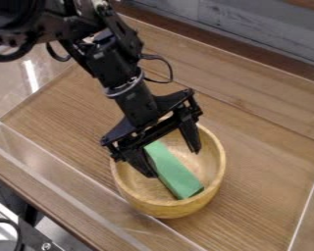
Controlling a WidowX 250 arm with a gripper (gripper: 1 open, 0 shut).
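Observation:
My black gripper (157,143) is open and hangs over a round light-wooden bowl (171,208), its fingers spread above the bowl's inside. A green block (176,173) lies in the bowl, slanting down toward the lower right, its upper end partly behind the gripper. I cannot tell whether the fingertips touch the bowl or the block.
The wooden table (262,147) is clear to the right of the bowl and to the left. A grey wall (238,29) stands behind. A dark cable curls at the bottom left edge.

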